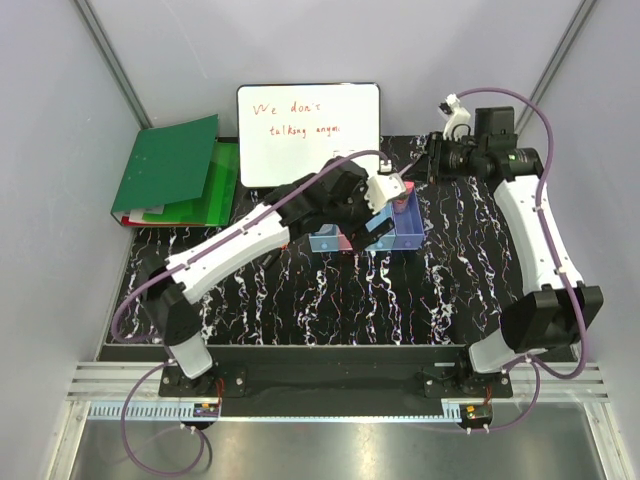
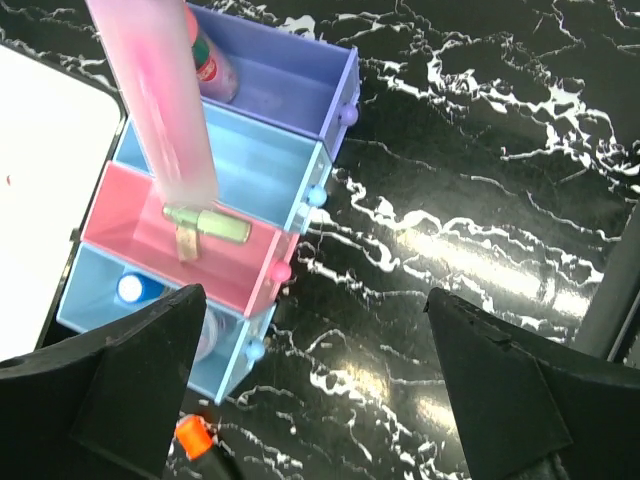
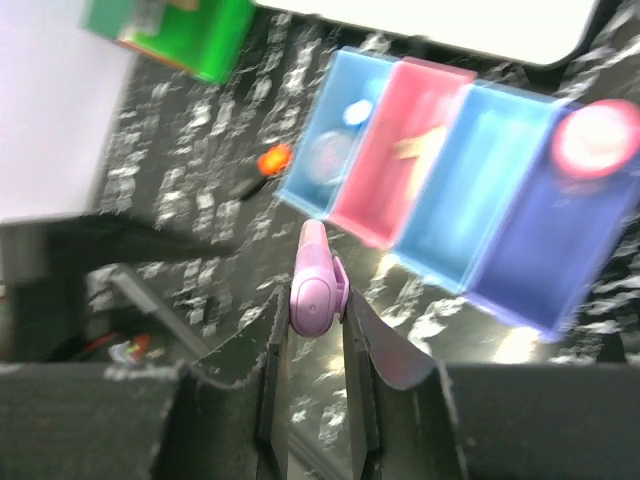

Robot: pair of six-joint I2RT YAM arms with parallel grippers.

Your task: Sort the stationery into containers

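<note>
My right gripper is shut on a pink pen point(image 3: 313, 270), which points away over the containers. In the left wrist view that pen point(image 2: 165, 110) appears large and blurred, hanging above them. My left gripper stands open with nothing between its fingers; from above, it point(image 1: 372, 236) covers part of the row. The dark blue container point(image 2: 285, 65) holds a red-capped bottle point(image 2: 217, 75). Nothing shows in the visible part of the middle light blue container point(image 2: 255, 165). Green and tan erasers point(image 2: 222, 226) lie in the pink one point(image 2: 130, 215). The end light blue container point(image 2: 90, 290) holds a blue-capped item point(image 2: 138, 287).
An orange-ended black marker point(image 2: 195, 437) lies on the table beside the end container. Behind the row leans a whiteboard point(image 1: 308, 150); green folders point(image 1: 180, 185) stand at the back left. The table's front is clear.
</note>
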